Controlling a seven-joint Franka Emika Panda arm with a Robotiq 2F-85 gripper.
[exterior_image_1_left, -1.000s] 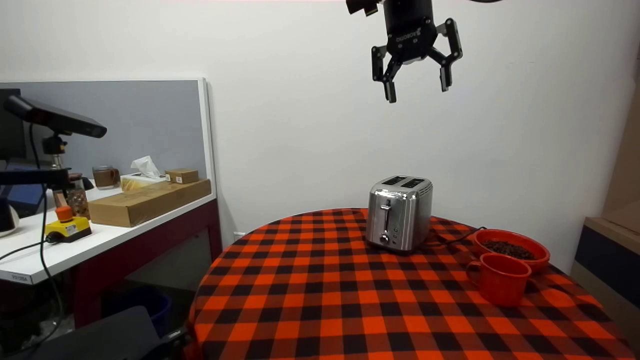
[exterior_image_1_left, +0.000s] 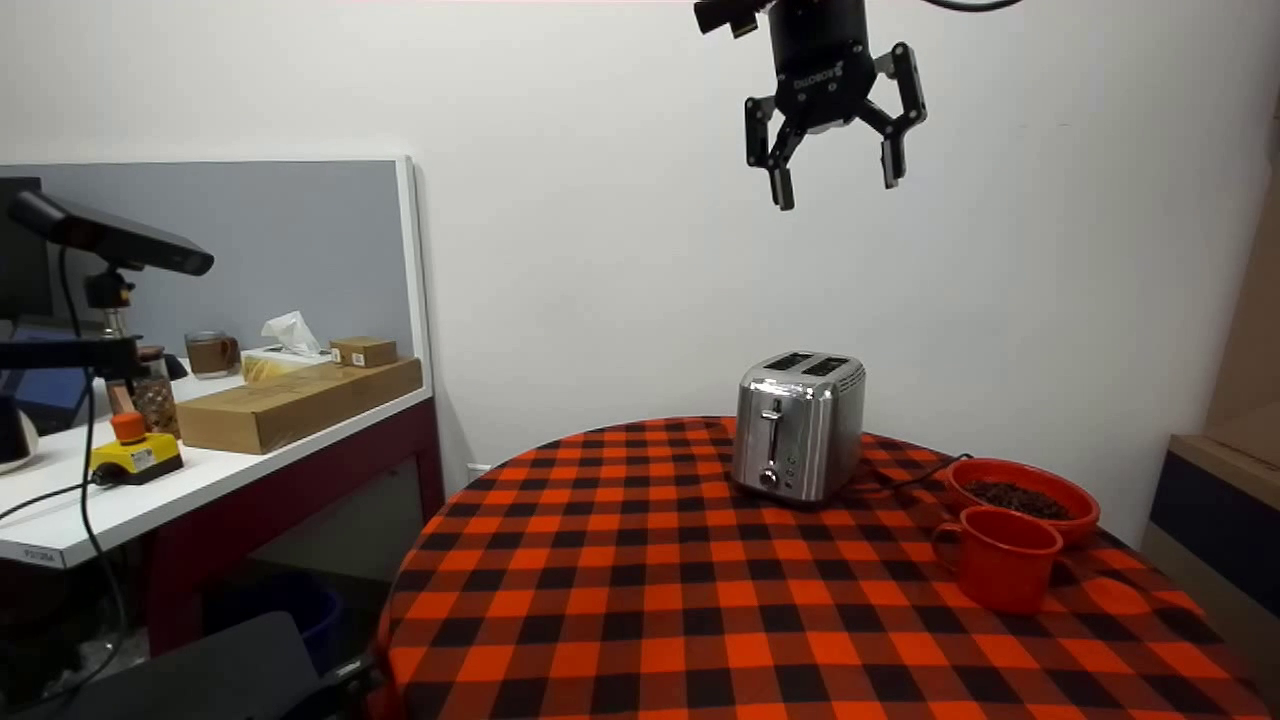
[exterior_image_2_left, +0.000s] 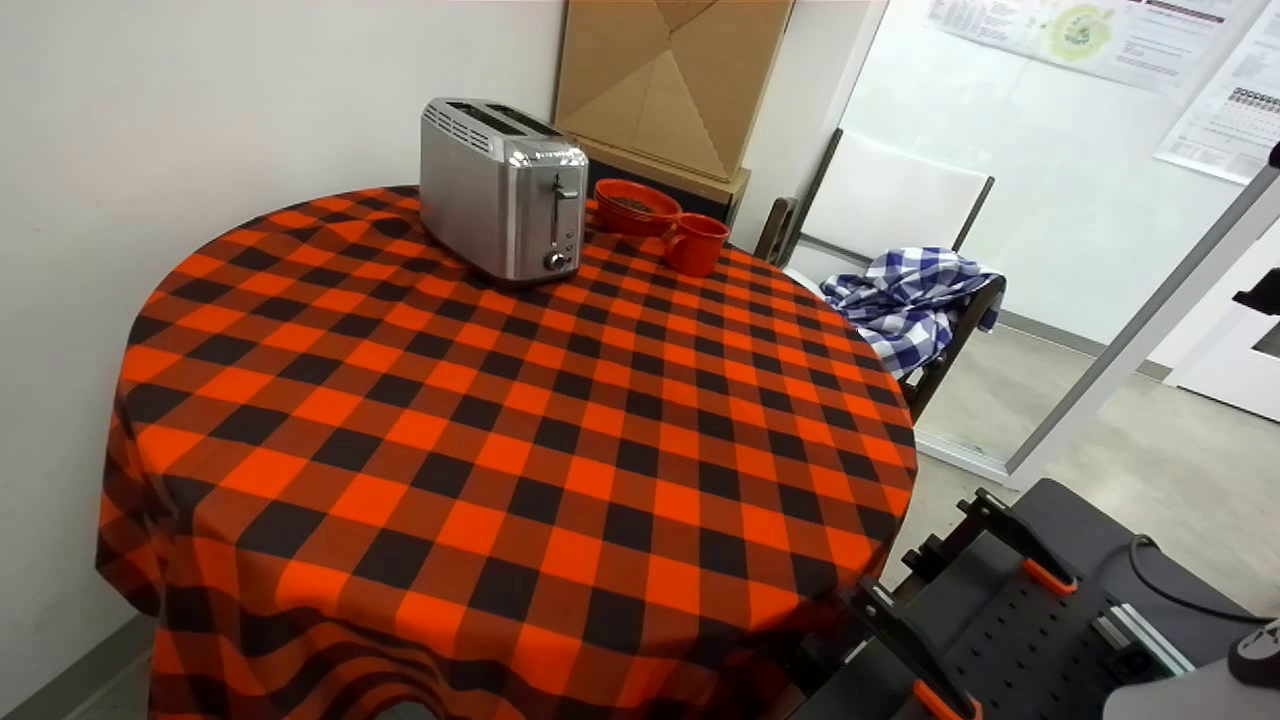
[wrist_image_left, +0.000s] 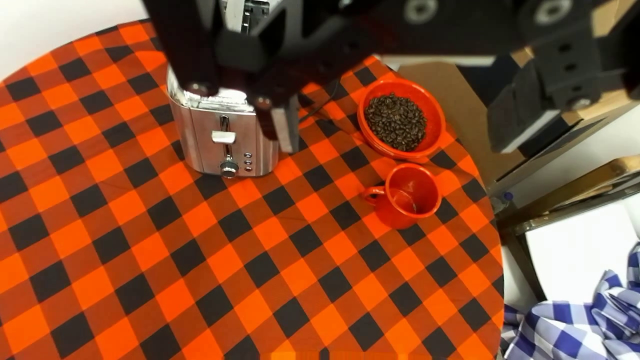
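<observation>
High above the table, my gripper (exterior_image_1_left: 836, 187) hangs open, its fingers wide apart and nothing between them. Below it a silver two-slot toaster (exterior_image_1_left: 798, 432) stands upright, its lever (wrist_image_left: 223, 137) facing the front. To the toaster's right sits a red bowl (wrist_image_left: 436, 114) holding dark coffee beans (wrist_image_left: 396, 122). A red mug (wrist_image_left: 403, 210) stands upright in front of the bowl, handle toward the toaster's side; no contents show in it from above. In the wrist view my gripper's dark linkage covers the toaster's top.
The round table's red-and-black checked cloth (exterior_image_2_left: 528, 456) is bare across the front and left. A black cord (exterior_image_1_left: 918, 478) runs from behind the toaster toward the bowl. A chair with a blue-and-white cloth (exterior_image_2_left: 908, 300) stands beyond the right edge.
My gripper has come down very slightly. The toaster, bowl and mug have not moved.
</observation>
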